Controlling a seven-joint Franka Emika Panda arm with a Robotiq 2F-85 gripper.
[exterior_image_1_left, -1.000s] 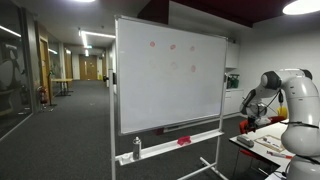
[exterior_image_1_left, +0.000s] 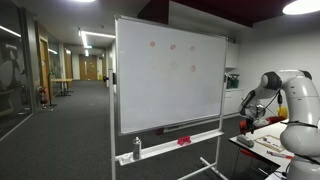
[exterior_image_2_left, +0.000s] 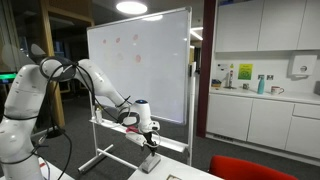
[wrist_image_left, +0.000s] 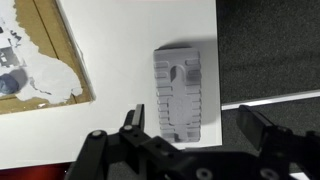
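Observation:
A grey ribbed block (wrist_image_left: 178, 95) lies lengthwise near the edge of a white tabletop (wrist_image_left: 120, 60) in the wrist view. My gripper is above it, fingers spread wide with one finger on each side and nothing held. Part of the block's lower end comes close to the gripper body. From exterior view 2 the arm (exterior_image_2_left: 110, 85) reaches down over the table, its dark gripper (exterior_image_2_left: 149, 160) beside a small grey object (exterior_image_2_left: 173, 166). Any contact with the block cannot be made out.
A cardboard piece (wrist_image_left: 45, 50) with torn white paper lies left of the block. Dark floor (wrist_image_left: 270, 50) shows past the table edge. A large whiteboard (exterior_image_1_left: 170, 75) stands beyond the table, and a red chair (exterior_image_2_left: 245, 168) is close by.
Between the earlier exterior frames and now, the arm by the table shows at most a very slight shift. The whiteboard and the things on the table look the same.

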